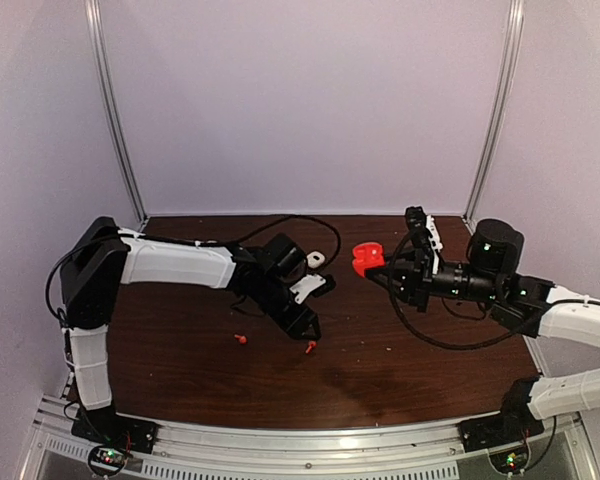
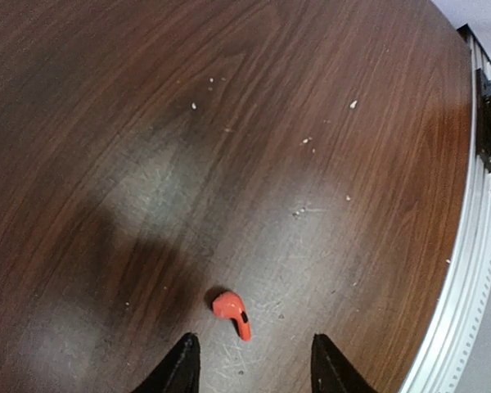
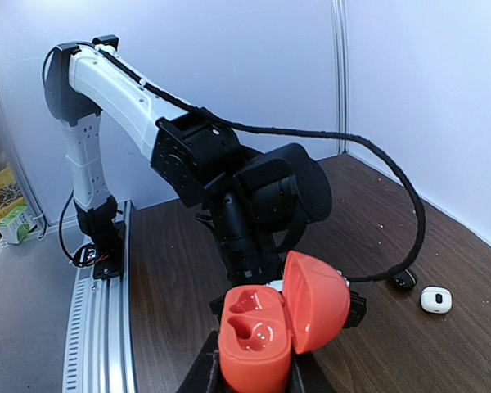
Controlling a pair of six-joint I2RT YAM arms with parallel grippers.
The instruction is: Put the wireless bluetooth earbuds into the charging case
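A red open charging case (image 3: 254, 352), its lid raised and its two slots showing empty, is held up in my right gripper (image 1: 378, 268), which is shut on it. My left gripper is open and points down above a red earbud (image 2: 229, 307), which lies on the table just beyond its fingertips in the left wrist view. A second red earbud (image 1: 241, 339) lies further left in the top view.
A white case (image 3: 435, 299) and a black case (image 3: 403, 278) lie toward the back of the table. The front and middle of the wooden table (image 1: 200, 370) are largely clear, with a metal rail along the front edge.
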